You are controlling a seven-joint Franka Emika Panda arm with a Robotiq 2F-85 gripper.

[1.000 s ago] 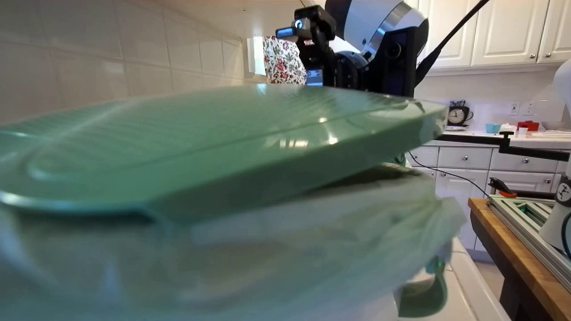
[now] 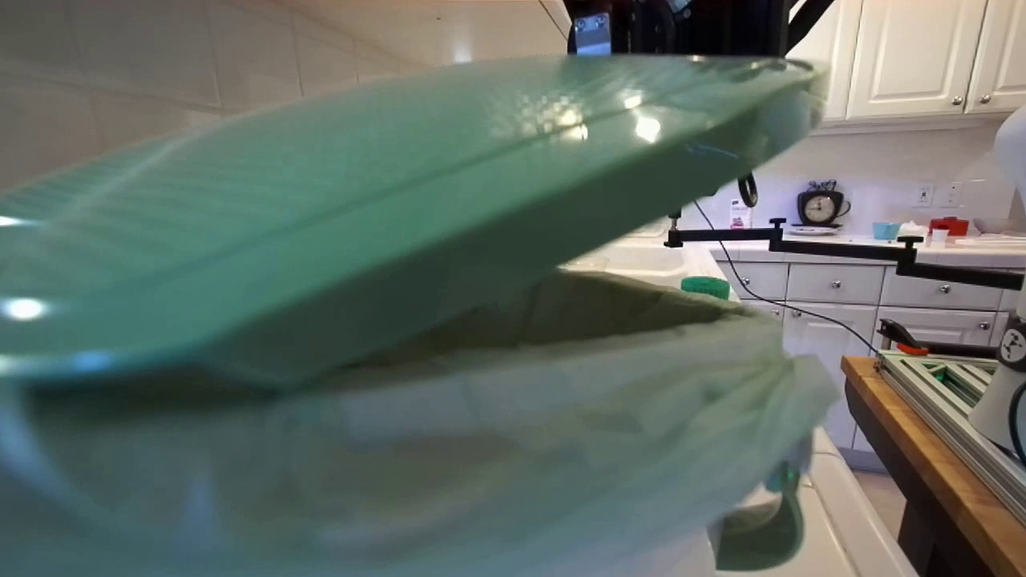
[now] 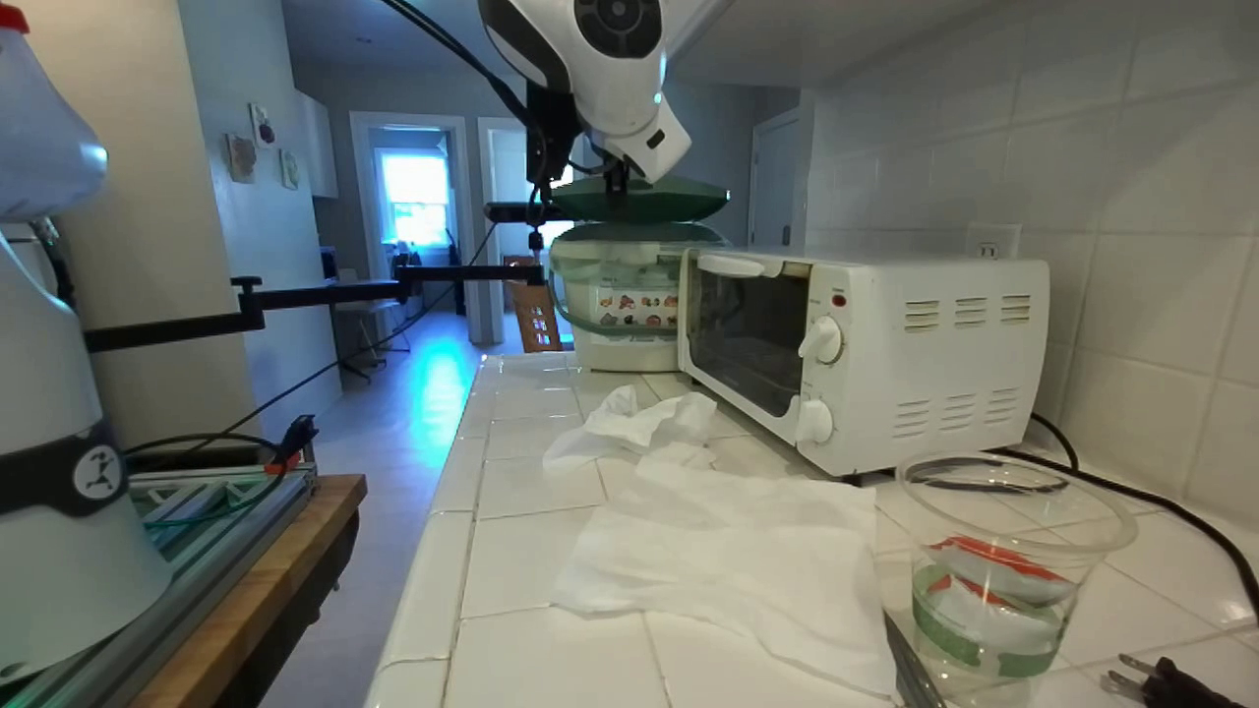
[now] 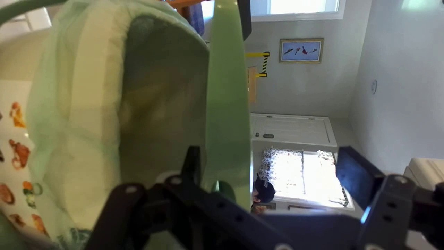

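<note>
A green lid (image 2: 414,183) stands tilted up over a bin lined with a thin bag (image 2: 539,423), leaving a dark gap between them at the front. In the wrist view the lid's edge (image 4: 228,116) runs upright between my fingers, nearer the left one. My gripper is open, its fingers wide apart. The left finger (image 4: 191,162) is on the bin side, under the lid; the right finger (image 4: 356,175) is outside, well clear of it. Whether the left finger touches the lid, I cannot tell. Exterior view 2 has the bin (image 3: 614,354) beyond the toaster oven.
A white toaster oven (image 3: 921,366) stands close beside the bin. White paper towels (image 3: 732,543) and a clear plastic cup (image 3: 1003,590) with packets in it lie nearer on the tiled counter. A black jointed bar (image 3: 342,295) extends towards the bin's side.
The lid's front edge has risen, and the gap over the lined bin has widened. My arm has moved up, mostly out of the top of exterior view 1.
</note>
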